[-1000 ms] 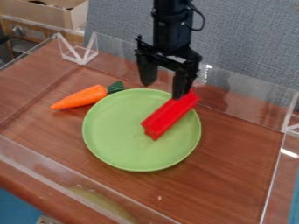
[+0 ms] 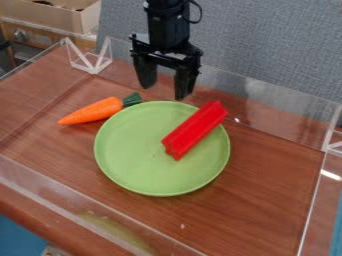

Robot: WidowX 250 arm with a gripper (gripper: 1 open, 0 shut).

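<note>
My black gripper (image 2: 164,82) hangs open above the back of the table, its fingers apart with nothing between them, clear of the objects. A red bar-shaped block (image 2: 195,128) lies diagonally on the right half of the green plate (image 2: 140,165). An orange carrot (image 2: 94,111) with a green top lies on the table just left of the plate.
The wooden table (image 2: 274,200) is free to the right. Clear low walls (image 2: 278,122) edge it, with white corner brackets at the back. A cardboard box (image 2: 47,14) stands beyond the back left.
My gripper has moved up and to the left, away from the red block. The block, plate and carrot look unchanged.
</note>
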